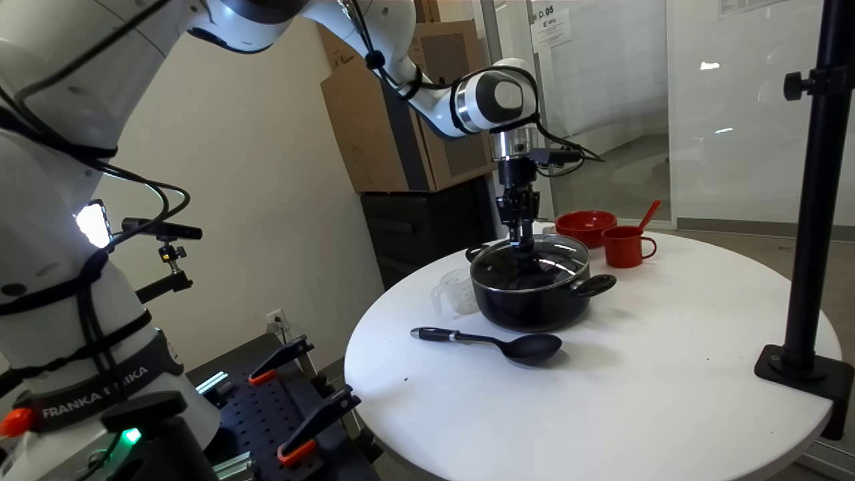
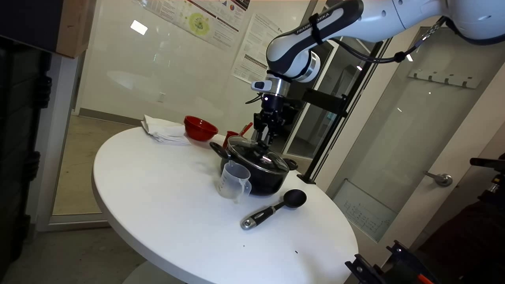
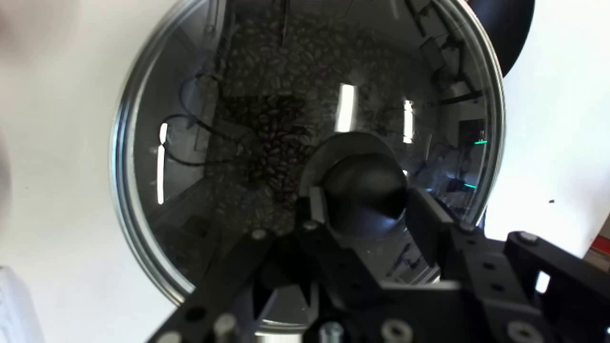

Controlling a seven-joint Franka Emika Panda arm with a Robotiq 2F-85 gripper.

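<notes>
A black pot [image 1: 525, 310] with side handles stands on the round white table, its glass lid [image 1: 558, 255] lying level on the rim. Through the lid [image 3: 257, 63], dark beans show in the wrist view. My gripper points straight down over the lid's round black knob [image 3: 366, 191]. One finger [image 3: 318, 205] stands at each side of the knob, and the fingers are part open around it. A narrow gap appears at the knob's right side; contact on the left is hard to judge. In exterior view 2 the gripper [image 2: 263, 141] is right above the lid.
A black spoon [image 1: 532, 348] lies in front of the pot. Close against the pot is a clear measuring cup [image 2: 232, 181]. Behind are a red bowl [image 1: 586, 228], a red mug [image 1: 623, 247] and folded white cloth [image 2: 165, 130]. The table's front is clear.
</notes>
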